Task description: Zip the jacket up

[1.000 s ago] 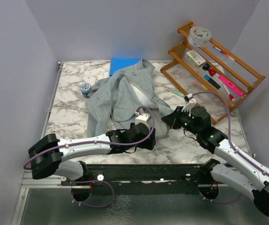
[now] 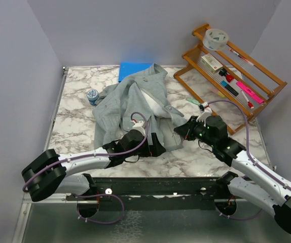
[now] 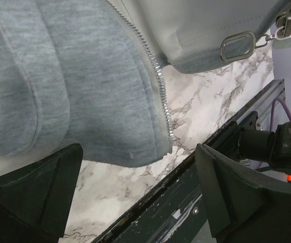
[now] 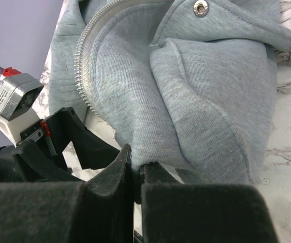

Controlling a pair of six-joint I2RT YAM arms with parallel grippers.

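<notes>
The grey jacket [image 2: 128, 101] lies crumpled on the marble table. My left gripper [image 2: 154, 144] is open over its front edge; in the left wrist view a zipper strip [image 3: 160, 96] runs down to the hem between and above the fingers, with a metal zipper pull [image 3: 237, 45] at top right. My right gripper [image 2: 186, 130] is shut on a fold of the jacket, which rises in the right wrist view from between its fingers beside a curved zipper edge [image 4: 82, 71].
A wooden rack [image 2: 267, 76] with markers, boxes and tape stands at back right. A blue board [image 2: 134, 68] and a small tin [image 2: 93, 96] lie behind and left. The table's front edge is close below my left gripper.
My left gripper moved leftward from over the right part of the hem. The right gripper has stayed in place.
</notes>
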